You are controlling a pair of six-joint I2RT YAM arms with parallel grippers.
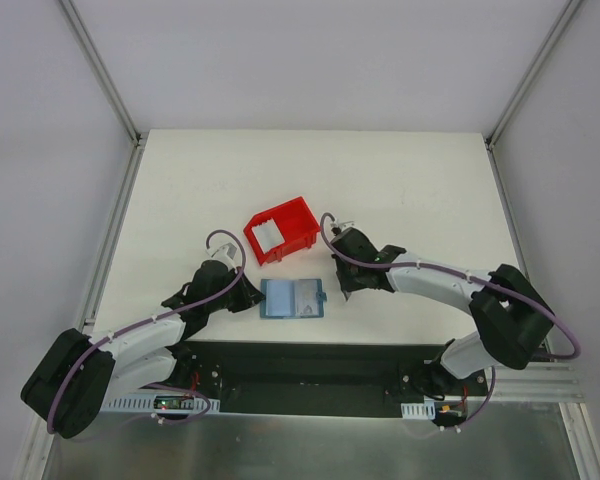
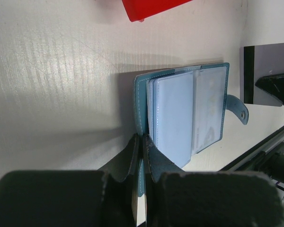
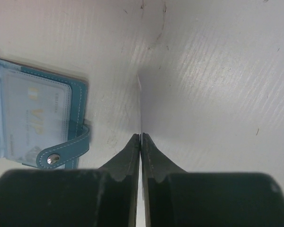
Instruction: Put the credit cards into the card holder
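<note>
The blue card holder lies spread on the table, clear sleeves facing up; a card with yellow print shows through its right sleeve. My left gripper is shut on the thin left edge of the holder. To the right of the holder, my right gripper is shut on a grey credit card with a black stripe. From the right wrist the card appears edge-on, as a thin line. It is apart from the holder's strap.
Behind the holder sits a red tray with a white stack in it. The table's front edge runs close in front of the holder. Free white table lies behind and to the right.
</note>
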